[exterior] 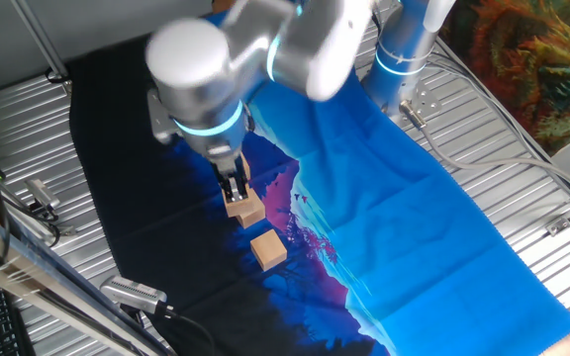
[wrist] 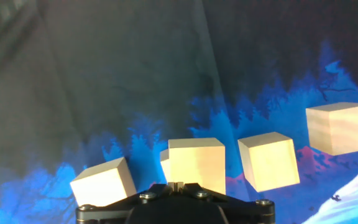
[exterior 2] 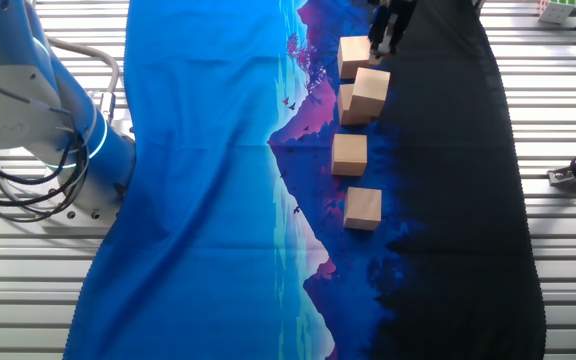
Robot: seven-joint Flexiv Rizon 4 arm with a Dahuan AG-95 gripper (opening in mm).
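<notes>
Several plain wooden blocks lie in a rough row on the cloth. One upper block [exterior 2: 370,92] rests on a lower block [exterior 2: 347,104], overlapping it unevenly; in the wrist view the upper block [wrist: 197,165] hides most of the lower one. On the far side of this pair is a back block [exterior 2: 353,57], seen at left as a pale block [wrist: 104,185] in the wrist view. Two single blocks, a nearer one [exterior 2: 363,209] and a middle one [exterior 2: 349,155], stand apart. My gripper is shut, nothing visible between its fingertips, close over the pair and the back block.
A blue and black printed cloth [exterior 2: 208,200] with some creases covers the slatted metal table [exterior: 562,257]. Much of the cloth is bare on both sides of the row. A camera device [exterior: 133,294] stands by the cloth's edge, and cables run near the arm's base.
</notes>
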